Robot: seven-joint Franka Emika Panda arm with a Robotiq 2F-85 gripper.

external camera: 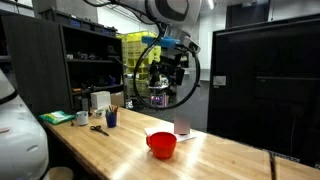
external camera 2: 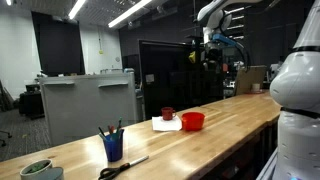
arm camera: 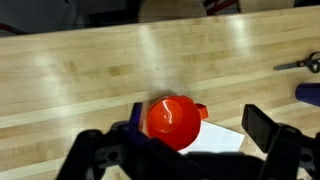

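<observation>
My gripper is open high above the table, its two black fingers wide apart with nothing between them. Beneath it on the wooden table stands a red bowl-like cup (arm camera: 172,121) with a small handle; it looks empty from above. Exterior view 1 shows the same red cup (external camera: 162,146) well below the raised arm, not touching it. A white sheet (arm camera: 215,138) lies beside the cup, partly covered by my right finger in the wrist view. Exterior view 2 has a dark red mug-like thing (external camera 2: 167,113) behind the red cup (external camera 2: 193,122).
A blue pen holder (external camera 2: 113,148) and black-handled scissors (external camera 2: 122,168) lie toward one end of the table, with a white mug (external camera: 82,117) near them. Bare wood surrounds much of the red cup. A dark panel (external camera: 262,85) stands behind.
</observation>
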